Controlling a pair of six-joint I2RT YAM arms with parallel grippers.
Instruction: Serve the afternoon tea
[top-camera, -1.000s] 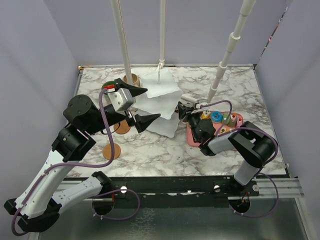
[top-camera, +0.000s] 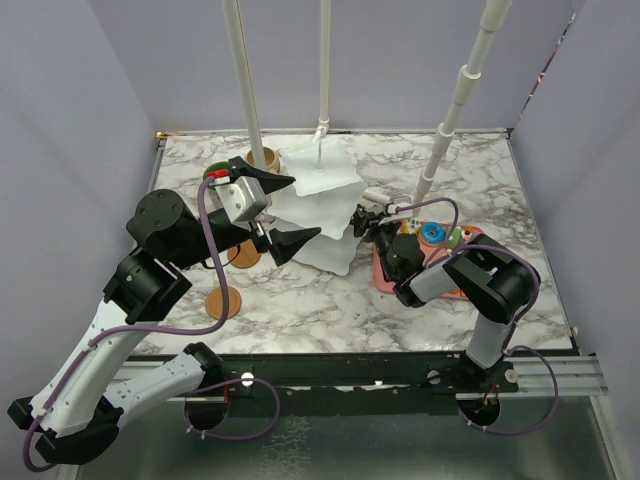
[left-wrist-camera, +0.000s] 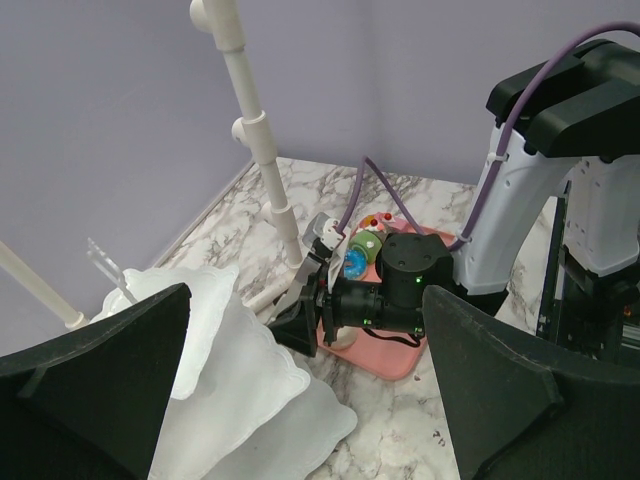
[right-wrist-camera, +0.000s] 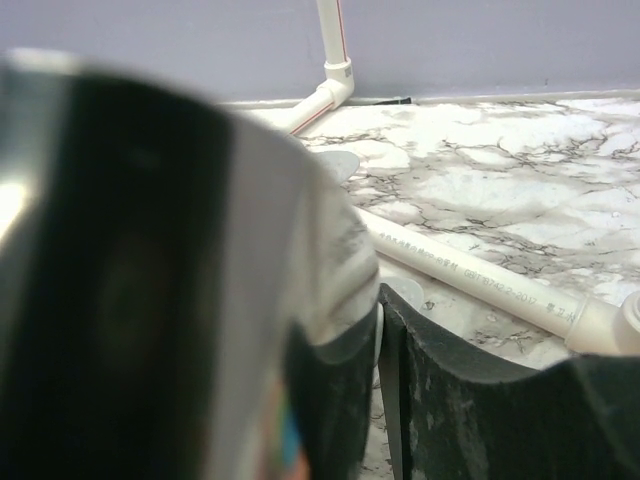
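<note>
A white tiered stand (top-camera: 318, 210) with scalloped plates rises at the table's middle. My left gripper (top-camera: 305, 208) is open above it, with wide-parted fingers (left-wrist-camera: 100, 385) in the left wrist view and nothing held. To the stand's right, my right gripper (top-camera: 362, 222) is low beside the plates' edge. In the right wrist view one finger (right-wrist-camera: 470, 400) shows at lower right; a blurred dark and shiny shape fills the left, so whether anything is held is unclear. The pink tray (left-wrist-camera: 385, 360) with colourful toy food lies under the right arm, partly hidden by it.
White pipes stand behind the stand and right of it; one pipe (right-wrist-camera: 480, 270) lies along the table. Round brown coasters (top-camera: 223, 303) and a tan cup (top-camera: 265, 160) are at the left. The table's front centre and back right are bare marble.
The right arm has shifted left, its gripper moving slightly toward the stand's plates and its forearm covering more of the pink tray. The left arm and the stand look unchanged.
</note>
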